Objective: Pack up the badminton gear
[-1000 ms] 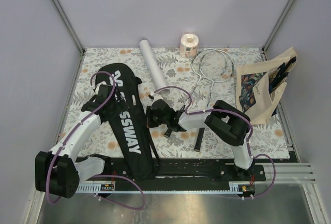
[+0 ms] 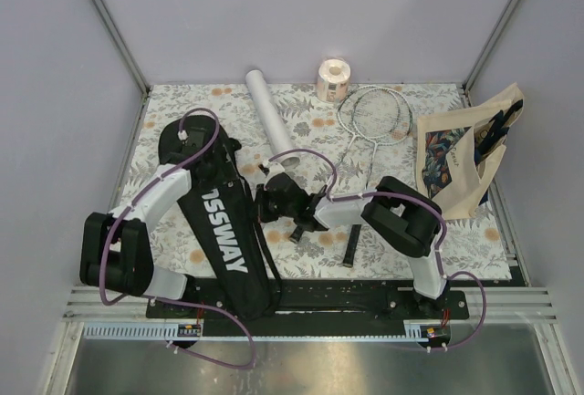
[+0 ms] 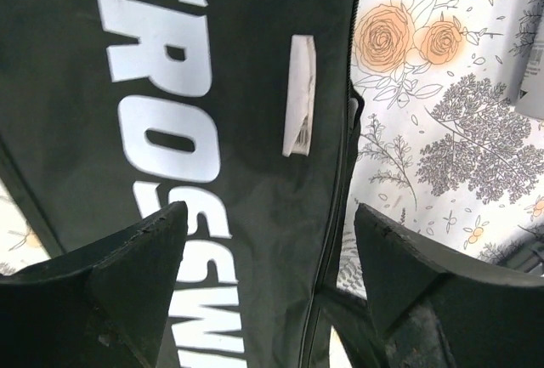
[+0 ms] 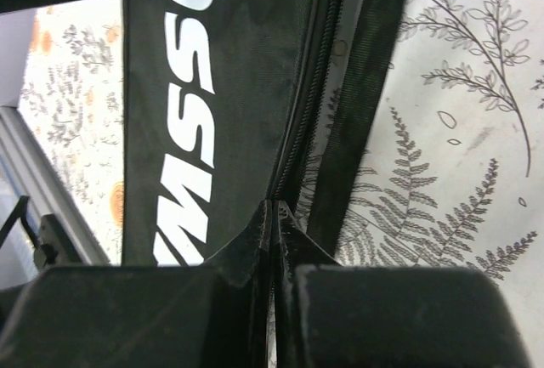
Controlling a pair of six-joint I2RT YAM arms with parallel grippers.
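A long black racket bag (image 2: 226, 240) with white lettering lies flat at the left of the table. Over its upper half, my left gripper stands open with nothing between its fingers; a small white tag (image 3: 299, 96) on the bag shows ahead of it. My right gripper is shut, its tips against the bag's zipper edge (image 4: 316, 87); whether any thin cloth is pinched there cannot be told. Two rackets (image 2: 376, 117) lie right of centre, heads overlapping, their dark handles (image 2: 351, 247) toward the front, partly hidden under my right arm.
A white tube (image 2: 266, 108) lies right of the bag's upper end. Behind the rackets stands a paper roll (image 2: 334, 76). An open beige tote bag (image 2: 467, 185) with dark items inside occupies the right side. Bare patterned cloth (image 2: 315, 108) shows between tube and rackets.
My left arm has moved to the right and away from the front edge, its gripper now farther over the bag and covering the upper lettering. The right gripper stays at the zipper edge.
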